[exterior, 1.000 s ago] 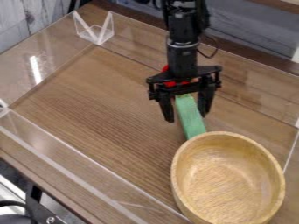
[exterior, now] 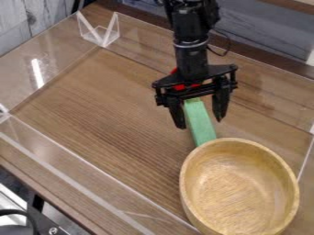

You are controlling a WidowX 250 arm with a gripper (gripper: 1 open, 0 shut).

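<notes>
My black gripper (exterior: 194,106) hangs from the top centre, its fingers partly apart on either side of a green elongated object (exterior: 200,127) lying on the wooden table. A red object (exterior: 182,75) is partly hidden behind the arm. A large beige bowl (exterior: 238,191) sits just in front of the green object, at the lower right.
The wooden table (exterior: 98,119) is clear to the left. A clear plastic corner piece stands at the back left. A black cable (exterior: 15,218) is at the lower left corner.
The gripper has shifted slightly and its fingers have moved over the last second. The green object and bowl look unmoved.
</notes>
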